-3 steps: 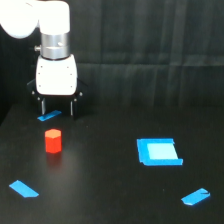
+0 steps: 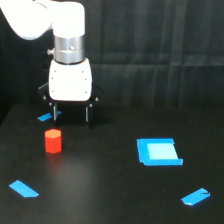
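Note:
A small red block (image 2: 53,142) rests on the black table toward the left. My gripper (image 2: 72,116) hangs above and behind it, a little to its right, pointing down. Its two fingers stand well apart, and only dark background shows between them. On the right half of the table is a square outlined in blue tape, with a white patch (image 2: 161,151) inside and nothing lying on it.
Blue tape strips mark the table at front left (image 2: 23,188), front right (image 2: 195,197) and back left (image 2: 49,116). A dark curtain (image 2: 160,50) closes off the back. Between block and square the surface is bare.
My arm and gripper have shifted right and slightly downward in the view, with the fingers still apart. The red block and the taped square stay where they were.

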